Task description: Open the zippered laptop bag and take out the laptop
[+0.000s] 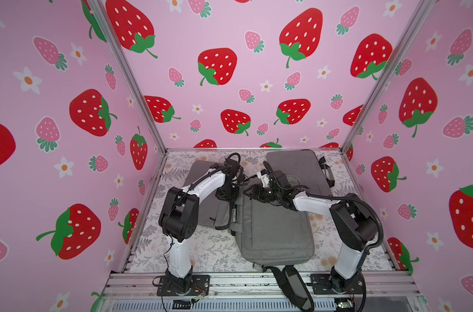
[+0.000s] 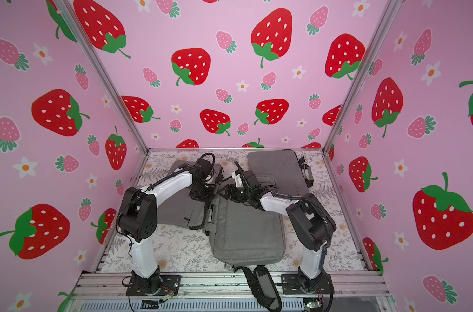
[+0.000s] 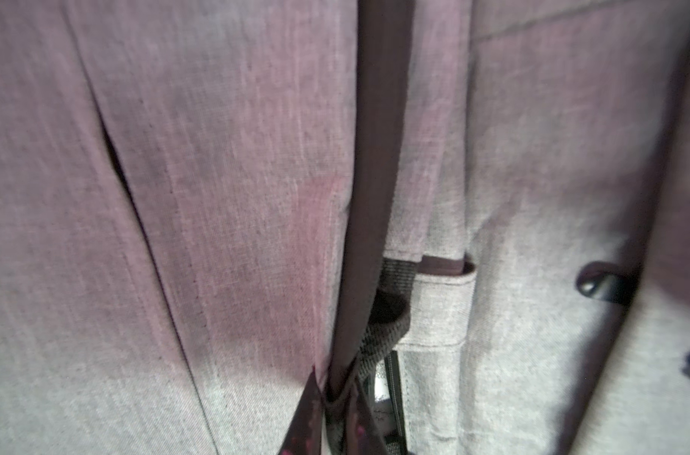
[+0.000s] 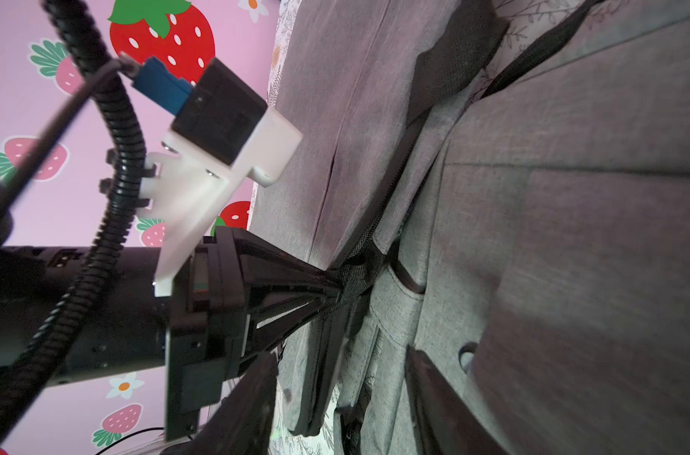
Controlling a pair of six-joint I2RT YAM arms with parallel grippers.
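A large grey bag (image 1: pixel 275 234) lies flat in the middle. Against its left side rests a second grey bag (image 1: pixel 202 182) with a dark edge strip (image 3: pixel 379 151). My left gripper is at that strip, its narrow fingertips close on both sides of dark material; whether they press on it I cannot tell. In the right wrist view, the same left gripper reaches to black webbing between the bags. Above the middle bag's upper left corner, my right gripper stands open, fingers apart, nothing between them. No laptop shows.
Another grey bag (image 1: pixel 296 161) lies at the back right. A black strap (image 1: pixel 292 286) hangs over the front rail. The patterned table (image 1: pixel 166 254) is bare at front left and along the right side.
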